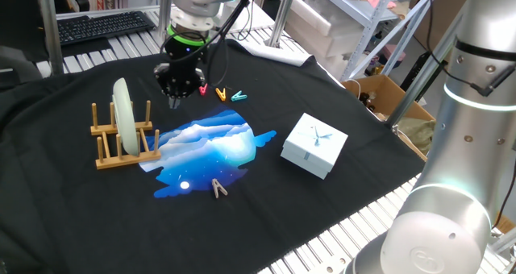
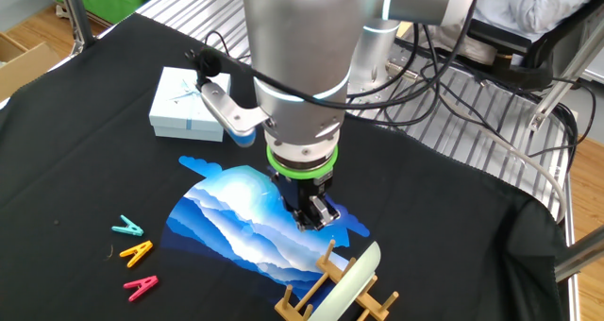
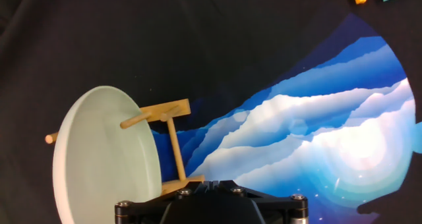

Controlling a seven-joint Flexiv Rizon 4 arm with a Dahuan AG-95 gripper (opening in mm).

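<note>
Above the far part of the black cloth hangs my gripper (image 1: 174, 104), its dark fingers together and nothing visible between them. In the wrist view the gripper shows only at the bottom edge. A pale green plate (image 1: 125, 117) stands on edge in a wooden rack (image 1: 129, 163), to the left of the gripper in exterior view 1. The wrist view shows the broad face of the plate (image 3: 109, 158), with part of the rack (image 3: 175, 145) beside it. Next to the rack lies a flat blue mountain-print mat (image 1: 205, 145).
A white box with a ribbon (image 1: 314, 145) sits right of the mat. A beige clothespin (image 1: 218, 188) rests at the mat's near edge. Pink (image 2: 141, 288), yellow (image 2: 137, 253) and teal clothespins (image 2: 127, 227) lie apart on the cloth. The near cloth is clear.
</note>
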